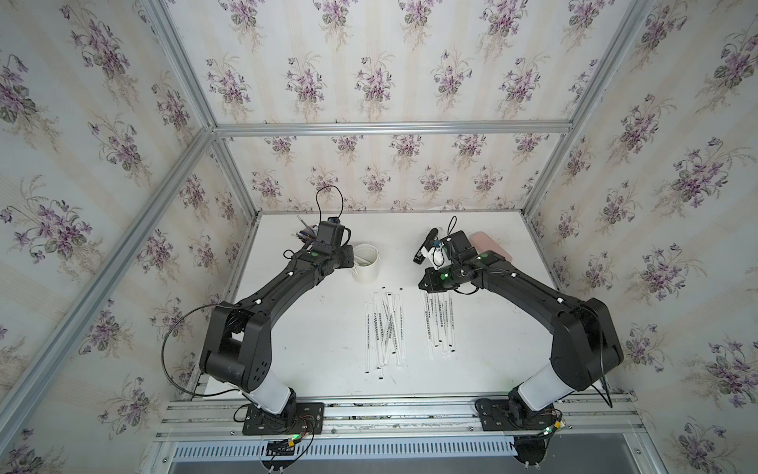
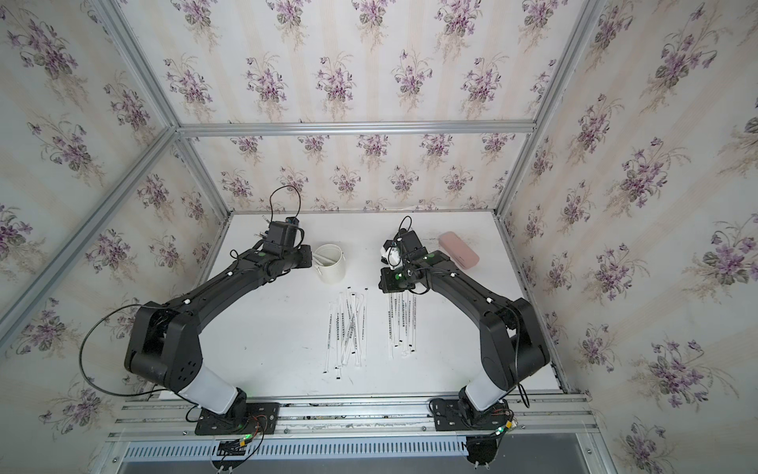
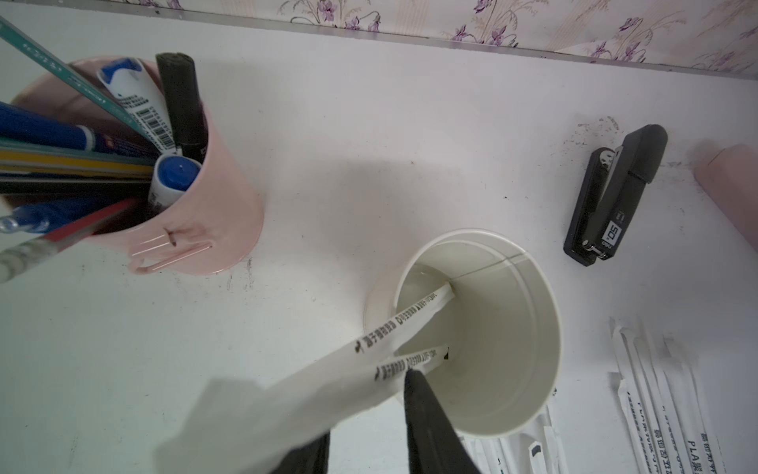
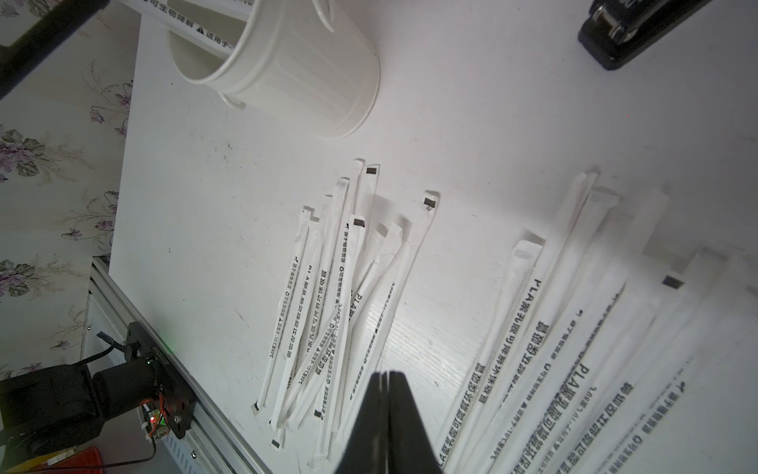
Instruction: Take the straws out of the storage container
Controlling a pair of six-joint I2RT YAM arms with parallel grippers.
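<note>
The white storage container (image 3: 505, 331) stands at the centre back; two wrapped straws (image 3: 402, 316) lean in it. My left gripper is over its near-left rim, part open at the straws; whether anything lies between its fingers is unclear. My right gripper is shut and empty, above loose straws, which lie in two groups on the table, a left pile (image 4: 331, 300) and a right row (image 4: 552, 355).
A pink cup (image 3: 221, 221) crowded with pens stands left of the container. A black stapler (image 3: 616, 189) and a pink object (image 2: 458, 249) lie to the right. The table's front left is clear.
</note>
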